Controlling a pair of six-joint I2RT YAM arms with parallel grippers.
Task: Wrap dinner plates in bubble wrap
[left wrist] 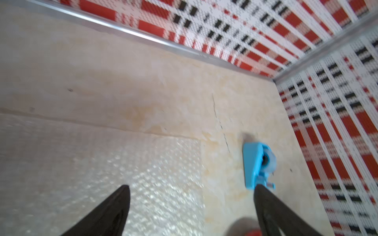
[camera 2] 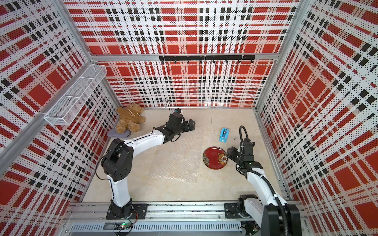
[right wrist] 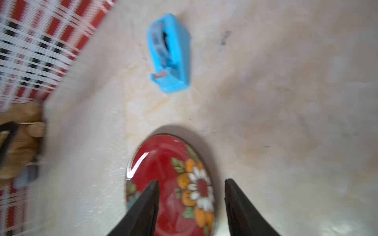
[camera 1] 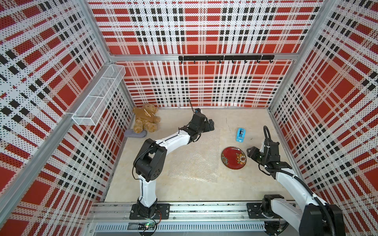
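Observation:
A dark red plate with painted flowers (camera 1: 233,158) lies on the table, just right of the flat sheet of clear bubble wrap (camera 1: 195,163). My left gripper (camera 1: 211,125) is open above the back edge of the sheet, empty between its spread fingers. To the right of the plate hovers my right gripper (camera 1: 252,151), also open. In the right wrist view the plate (right wrist: 169,184) shows below and between the fingers, clear of their grip. The blue tape dispenser (camera 2: 224,134) stands behind the plate.
A brown teddy bear (camera 1: 145,118) sits in the back left corner beside a grey cushion-like item (camera 1: 135,133). A white wire basket (camera 1: 100,94) hangs on the left wall. The table's front strip and back middle are bare.

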